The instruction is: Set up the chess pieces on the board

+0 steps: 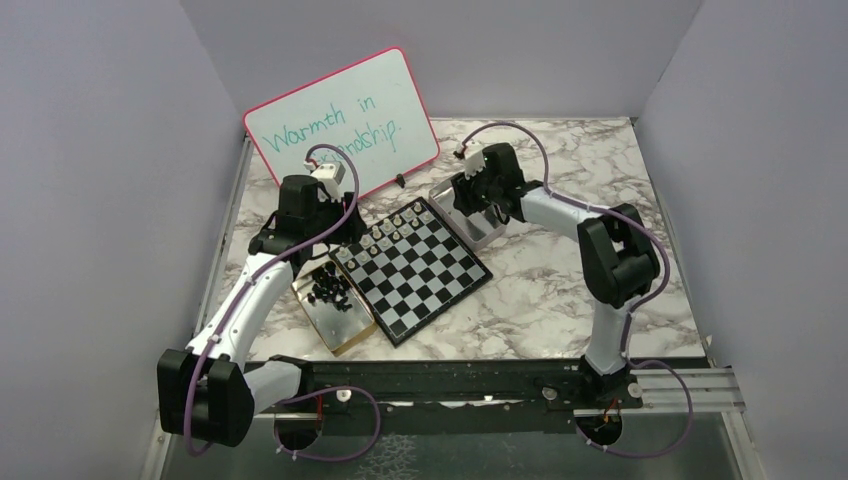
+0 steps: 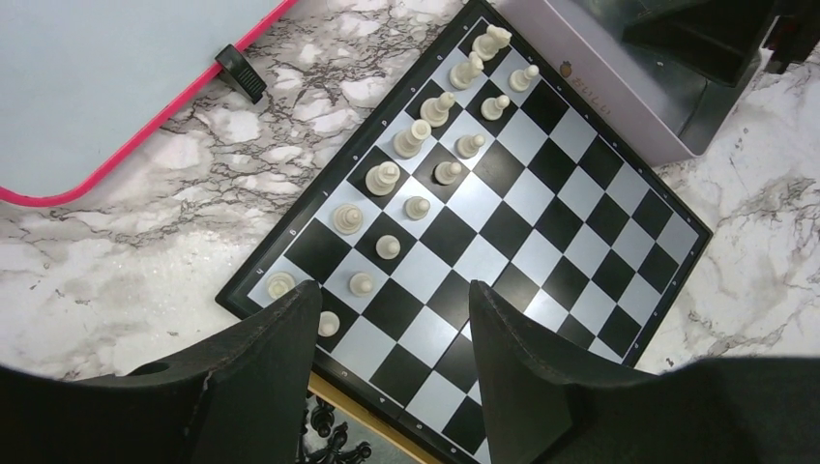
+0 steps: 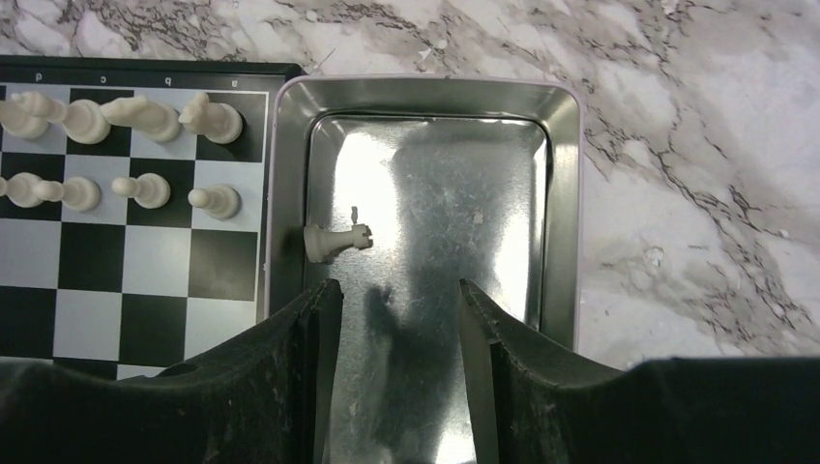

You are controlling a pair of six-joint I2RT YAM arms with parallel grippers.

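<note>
The chessboard (image 1: 422, 285) carries white pieces along its upper-left rows, among them a white pawn (image 2: 417, 207). A white rook (image 3: 334, 240) lies on its side in the metal tray (image 3: 425, 164) beside the board. My right gripper hangs open over that tray, with nothing between its fingers and the rook just beyond the left finger. My left gripper is open above the board's left corner, holding nothing.
A second tray (image 1: 339, 325) at the board's lower left holds black pieces. A whiteboard (image 1: 340, 100) with a black clip (image 2: 242, 72) lies behind. Bare marble surrounds the board to the right and front.
</note>
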